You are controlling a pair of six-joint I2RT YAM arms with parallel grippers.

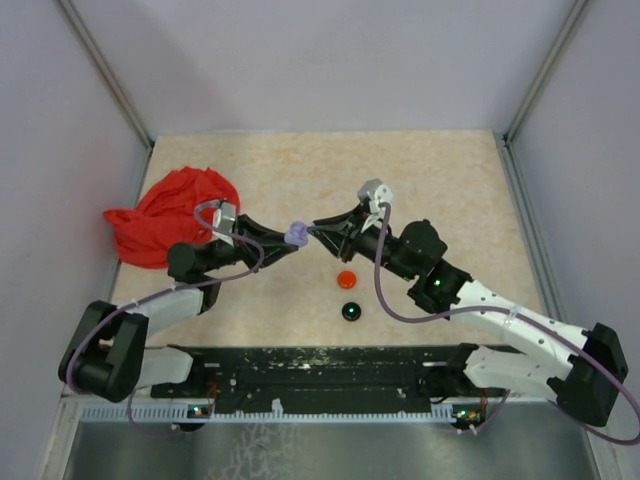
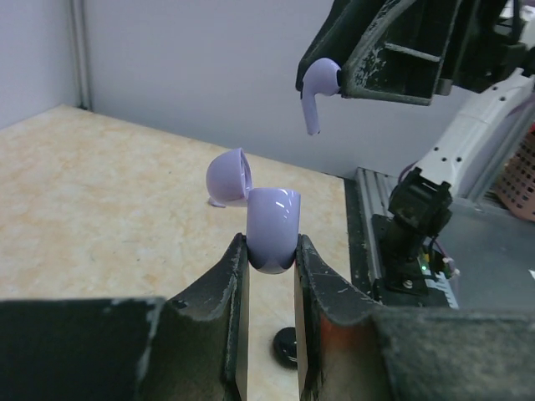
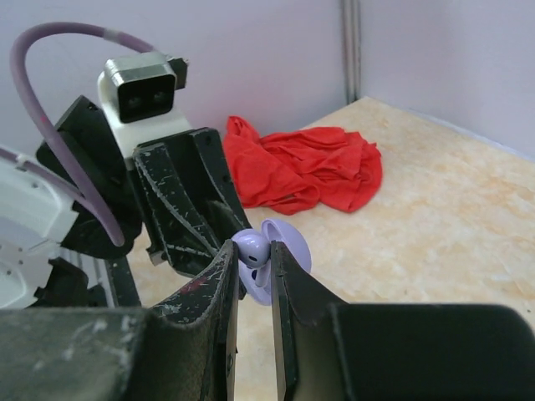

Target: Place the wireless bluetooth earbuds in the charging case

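The lilac charging case (image 1: 297, 235) is raised over the table, with my left gripper (image 1: 289, 244) shut on it. In the left wrist view its body (image 2: 273, 225) sits between the fingertips and its lid (image 2: 227, 177) stands open. My right gripper (image 1: 315, 229) is just right of the case, shut on a lilac earbud. The earbud (image 2: 321, 83) hangs stem down, above and apart from the case in the left wrist view. From the right wrist, the earbud (image 3: 252, 248) overlaps the open case (image 3: 291, 238); contact cannot be told there.
A crumpled red cloth (image 1: 172, 217) lies at the back left. Below the grippers are a red button (image 1: 346, 279) and a black button (image 1: 351, 311). A small lilac piece (image 2: 216, 203) shows under the lid in the left wrist view. Back right of the table is clear.
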